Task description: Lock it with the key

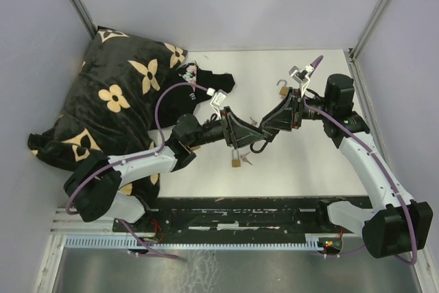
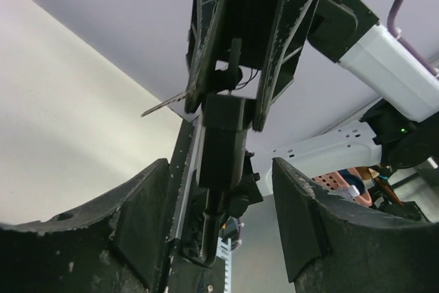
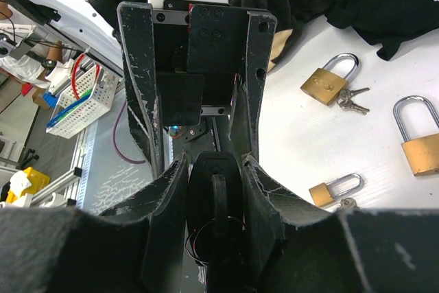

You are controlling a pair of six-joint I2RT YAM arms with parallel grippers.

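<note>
A black padlock (image 2: 221, 145) is clamped in my right gripper, its shackle (image 2: 208, 238) pointing away from those fingers. In the top view the dark shackle loop (image 1: 257, 147) shows beside the left fingertips. My left gripper is part open, its two fingers standing on either side of the shackle with gaps showing. A narrow upright piece (image 3: 219, 200), perhaps the key, lies against the lock between the right fingers, with thin wire rings (image 3: 195, 241) below it. From the left wrist, a thin metal blade (image 2: 163, 104) juts sideways; whether it is a key I cannot tell.
Brass padlocks lie on the white table: one (image 3: 324, 86) beside loose keys (image 3: 352, 101), a larger one (image 3: 423, 154) and a small one (image 3: 321, 194). Another (image 1: 283, 90) is at the back. Dark patterned cloth (image 1: 113, 87) covers the left; the table's front right is clear.
</note>
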